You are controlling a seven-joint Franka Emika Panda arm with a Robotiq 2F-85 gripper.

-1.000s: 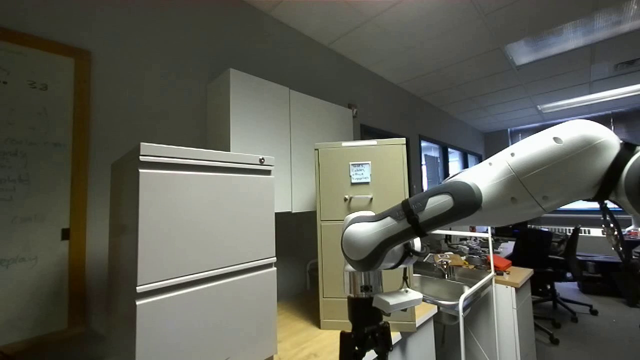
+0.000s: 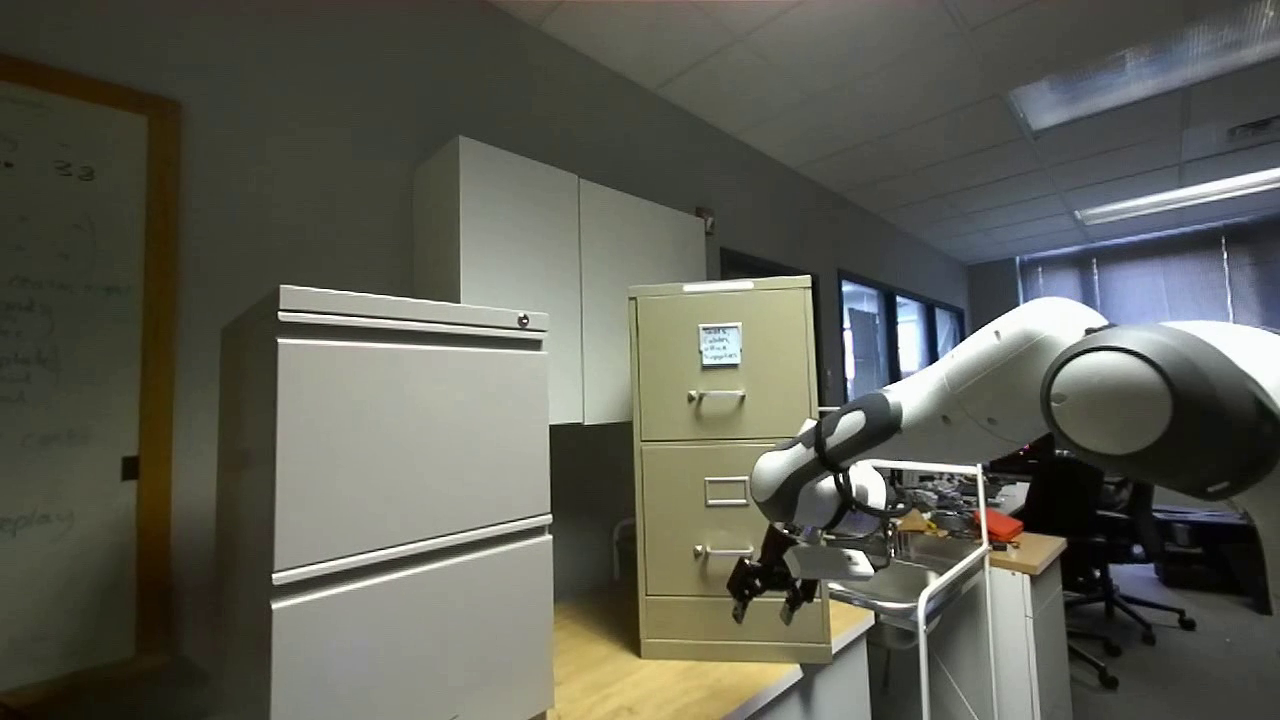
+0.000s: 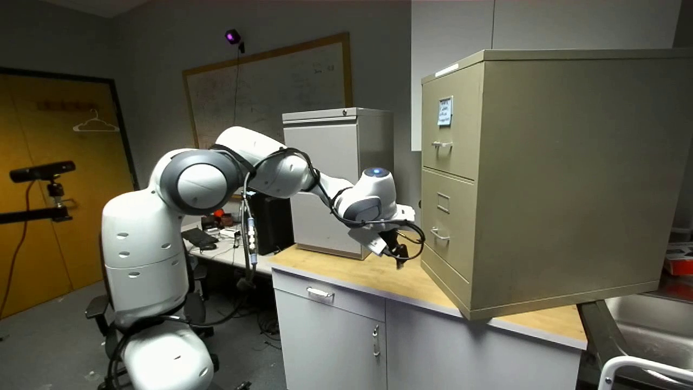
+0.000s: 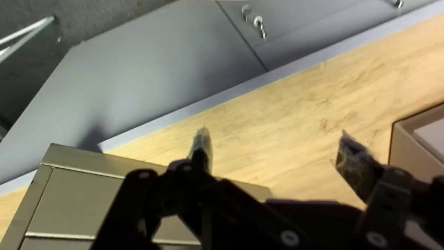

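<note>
My gripper [image 2: 763, 613] stands open in front of the lower part of the tan filing cabinet [image 2: 726, 318]. In the wrist view nothing lies between its two fingers, and bare wooden counter [image 4: 270, 125] shows beyond them. The tan cabinet has two drawers with silver handles; both look closed. Its lower handle [image 3: 440, 234] is just right of the gripper in exterior view 2. A grey two-drawer cabinet [image 2: 414, 456] stands at the other end of the counter, its drawers closed as well.
Bare counter lies between the two cabinets. Below the counter edge are grey cupboard doors [image 3: 334, 348]. A metal sink [image 2: 894, 584] and a white rail [image 2: 956, 576] are to the right in exterior view 1. White wall cupboards [image 2: 522, 258] hang behind.
Over the last second my gripper has risen and tilted, with its fingers now in front of the tan cabinet's lower part. The arm has swung and folded to the right in exterior view 1.
</note>
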